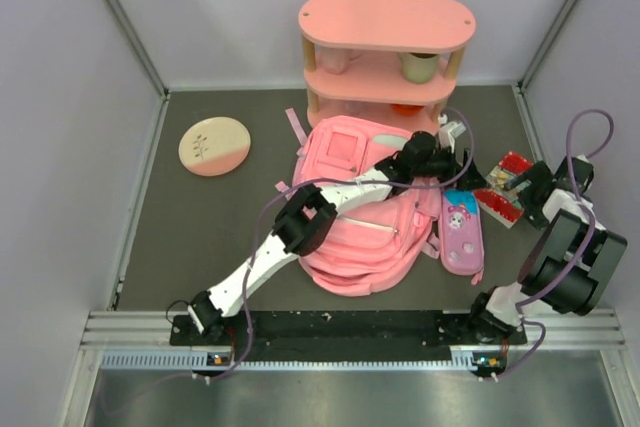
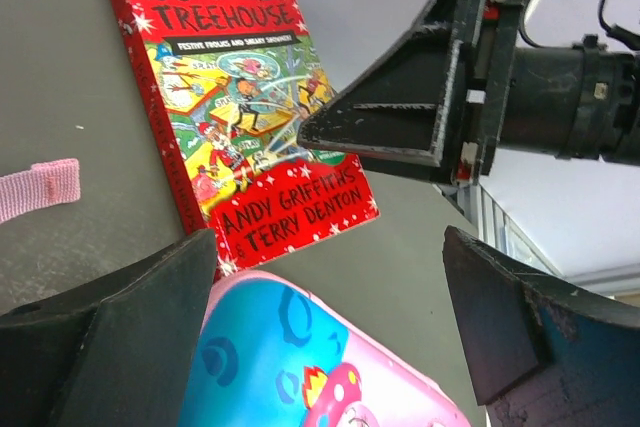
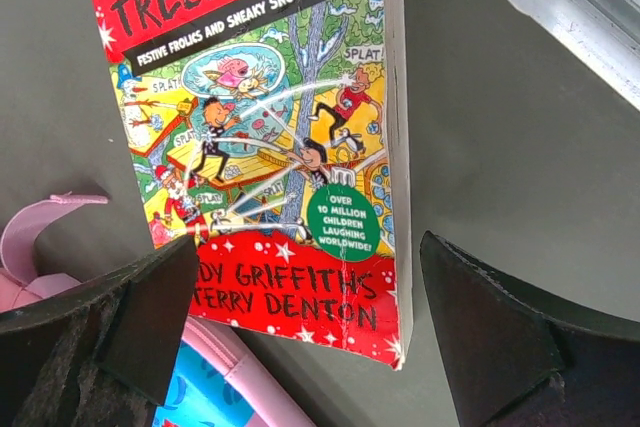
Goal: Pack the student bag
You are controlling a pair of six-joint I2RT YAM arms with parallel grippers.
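Observation:
A red 156-Storey Treehouse book (image 1: 497, 197) (image 2: 239, 97) (image 3: 255, 147) lies on the dark floor at the right. Just toward the front-left of it lies a pink pencil case (image 1: 462, 239) with a blue top (image 2: 265, 352) (image 3: 200, 392). The pink bag (image 1: 360, 247) lies in the middle. My left gripper (image 1: 465, 172) is open above the pencil case's far end, beside the book. My right gripper (image 1: 535, 182) is open over the book's right part, facing it, with nothing held.
A pink three-tier shelf (image 1: 385, 17) holding a green pot (image 1: 420, 67) stands at the back. A round board (image 1: 214, 147) lies at the left. Walls (image 1: 605, 67) close in on the right.

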